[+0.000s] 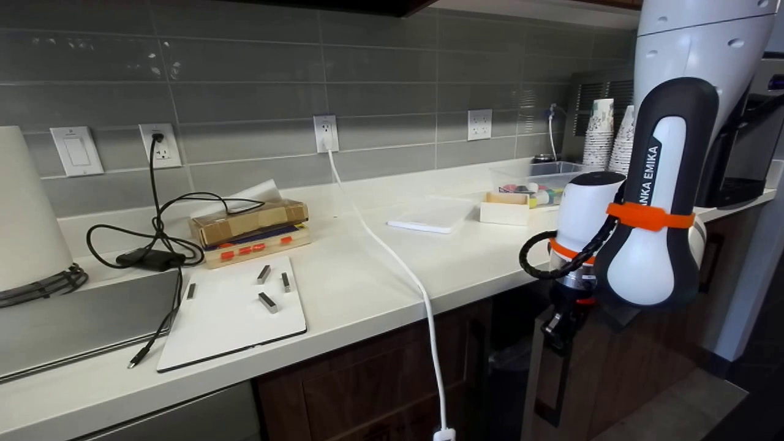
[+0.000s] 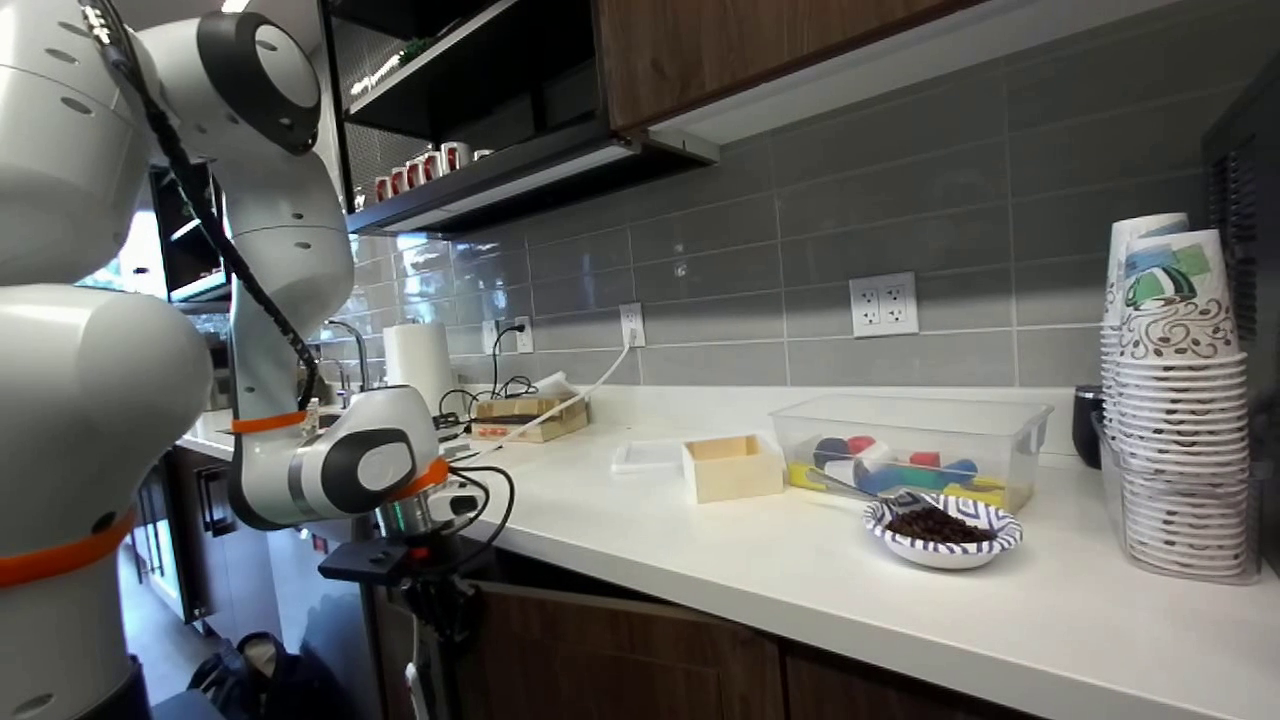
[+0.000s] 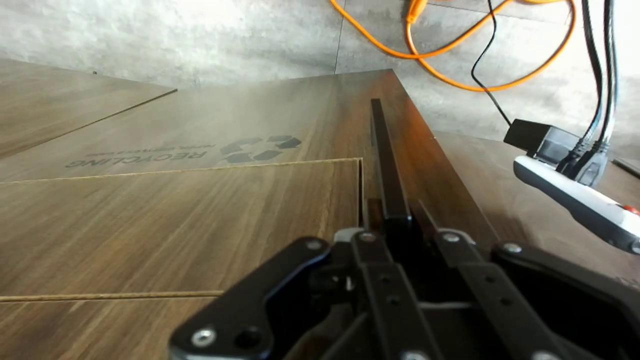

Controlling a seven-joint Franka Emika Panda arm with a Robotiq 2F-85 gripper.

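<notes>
My gripper is shut on the long black bar handle (image 3: 387,153) of a brown wooden cabinet door (image 3: 180,210), whose face carries a recycling mark (image 3: 261,148). The handle's upper end shows between the fingers in the wrist view. In exterior view 1 the gripper (image 1: 562,327) hangs just below the counter's front edge, and the handle (image 1: 564,386) runs down beneath it. That door stands partly open, with a dark gap to its left and a bin (image 1: 509,378) inside. From exterior view 2, the gripper (image 2: 441,604) is low in front of the counter and its fingers are hard to make out.
A white cable (image 1: 422,290) hangs over the counter edge to a power strip (image 3: 579,195). An orange cord (image 3: 441,75) lies on the floor. On the counter are a whiteboard (image 1: 235,323), a wooden box (image 2: 734,472) and a bowl (image 2: 918,552).
</notes>
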